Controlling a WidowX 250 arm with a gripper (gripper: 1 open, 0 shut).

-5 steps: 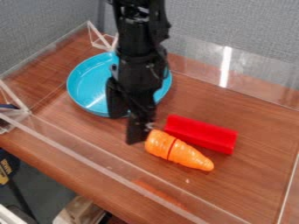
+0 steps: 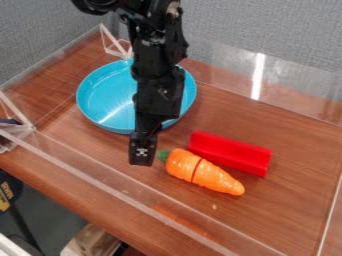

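My black gripper [image 2: 142,150] hangs just left of the orange toy carrot [image 2: 202,172], near its green top, in front of the blue plate [image 2: 102,97]. The arm covers part of the plate. The carrot lies on the wooden surface. Whether the fingers are open or shut is unclear.
A red block [image 2: 230,151] lies behind the carrot, to the right. Clear low walls border the wooden area [image 2: 281,210]. Bare wood is free at the right and at the front.
Over the last second the gripper has moved left from the carrot's top. The carrot and red block look unmoved.
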